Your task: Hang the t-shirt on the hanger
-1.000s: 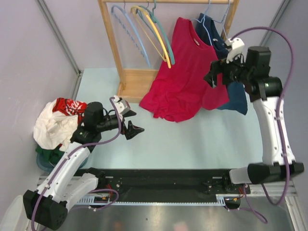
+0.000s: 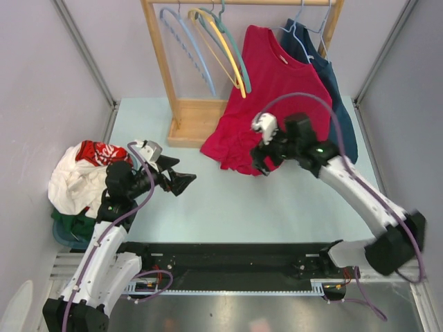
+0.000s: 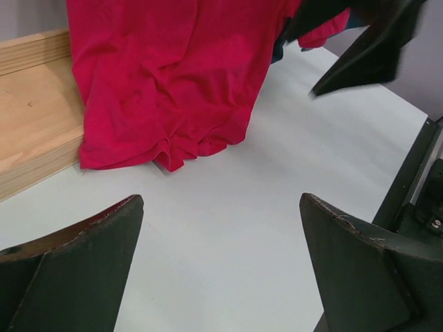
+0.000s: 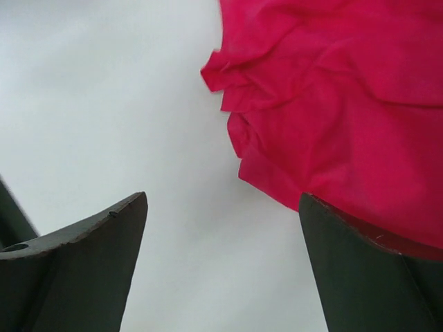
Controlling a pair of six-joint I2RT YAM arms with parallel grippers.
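Observation:
A red t-shirt [image 2: 277, 69] hangs on a light blue hanger at the rack's right, its bottom spread on the table; a dark blue shirt [image 2: 325, 83] hangs behind it. My left gripper [image 2: 178, 178] stands open above the table at left, left of the red cloth. My right gripper [image 2: 263, 155], blurred by motion, is open over the lower front of the red shirt. In the right wrist view, the red fabric [image 4: 332, 104] lies beyond the open fingers, with nothing clearly held.
Empty hangers [image 2: 242, 76] hang left of the red shirt on the wooden rack [image 2: 187, 126]. A bin of clothes [image 2: 73, 187] stands at the far left. The table's front middle [image 2: 228, 214] is clear.
My right arm has moved down and left, from beside the shirt's upper right to over its lower front. The left gripper has moved slightly left and up.

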